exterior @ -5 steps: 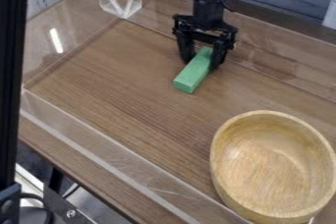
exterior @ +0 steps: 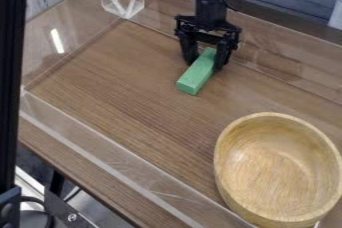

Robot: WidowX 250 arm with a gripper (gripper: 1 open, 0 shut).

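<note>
The black gripper (exterior: pixel 207 44) hangs over the back middle of the wooden table, its fingers down around the upper end of a green block (exterior: pixel 199 72). The block lies at a slant on the table, its lower end toward the front left. The fingertips are dark and overlap, so I cannot tell whether they are closed on it.
A large round wooden bowl (exterior: pixel 274 172) stands at the front right. A clear plastic holder (exterior: pixel 122 0) sits at the back left. Clear barriers run along the left and front-left edges. The middle and left of the table are bare.
</note>
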